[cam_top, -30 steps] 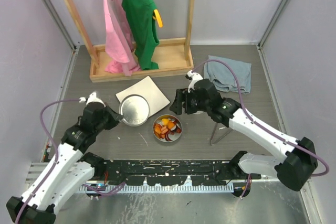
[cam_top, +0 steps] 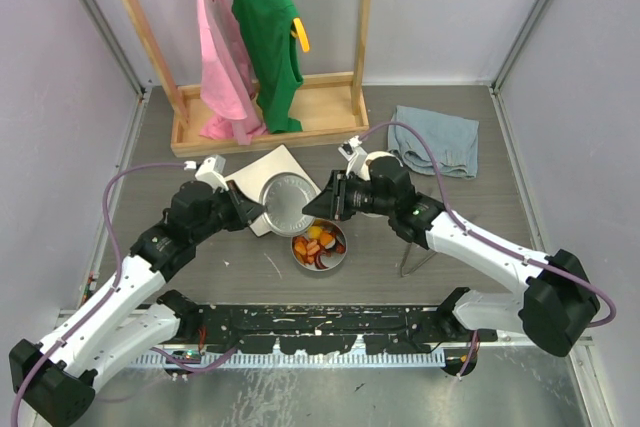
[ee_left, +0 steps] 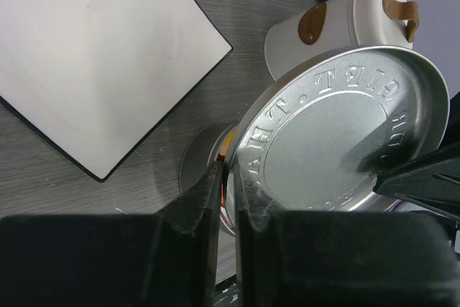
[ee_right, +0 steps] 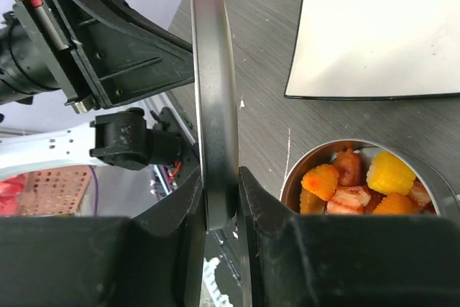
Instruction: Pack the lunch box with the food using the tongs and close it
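A round steel lid (cam_top: 288,204) stands tilted between both grippers, above the lunch box (cam_top: 319,257), a steel bowl of colourful food pieces, seen open in the right wrist view (ee_right: 371,190). My left gripper is shut at the lid's left side; whether the rim lies between its fingertips is hard to tell. My right gripper is shut on the lid's opposite side, the lid seen edge-on in the right wrist view.
A white board (ee_left: 108,48) lies behind the bowl. A white canister (ee_left: 302,37) stands to the right. A folded blue cloth (cam_top: 435,137) lies at back right, a wooden rack (cam_top: 315,97) with hanging garments at the back.
Since a second ago the lid has moved right and tilted, over toward the bowl; my left gripper moved right with it and my right gripper came onto it.
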